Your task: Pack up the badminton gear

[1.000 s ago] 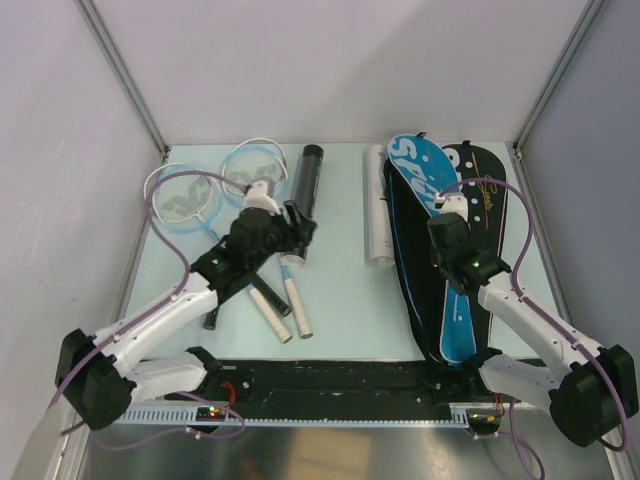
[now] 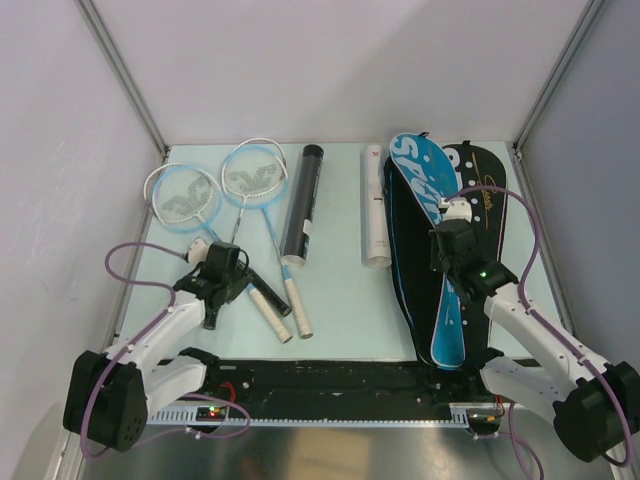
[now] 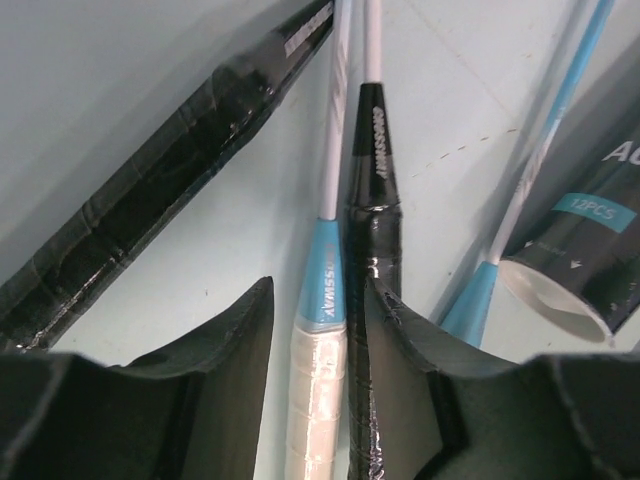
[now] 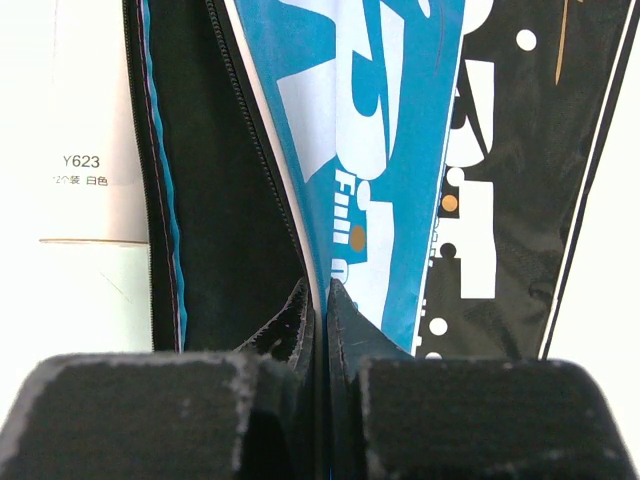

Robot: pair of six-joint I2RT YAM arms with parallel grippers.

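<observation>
Several badminton rackets (image 2: 252, 172) lie at the left of the table, heads to the back. My left gripper is part open over the handles, its fingers either side of a white-gripped handle (image 3: 316, 390) and a black handle (image 3: 374, 235); I cannot tell whether it touches them. Another black handle (image 3: 140, 190) slants off to the left. At the right lies the black and blue racket bag (image 2: 412, 240), its opening spread to the dark inside. My right gripper is shut on the edge of the blue flap (image 4: 345, 90), holding it aside.
A black shuttlecock tube (image 2: 302, 205) lies right of the rackets. Beside the bag's left edge is a white tube (image 2: 375, 205). Bare table (image 2: 345, 300) shows between the tubes and toward the front.
My left gripper has moved left and toward the front, from near the black tube to the racket handles. The right gripper and bag have hardly moved.
</observation>
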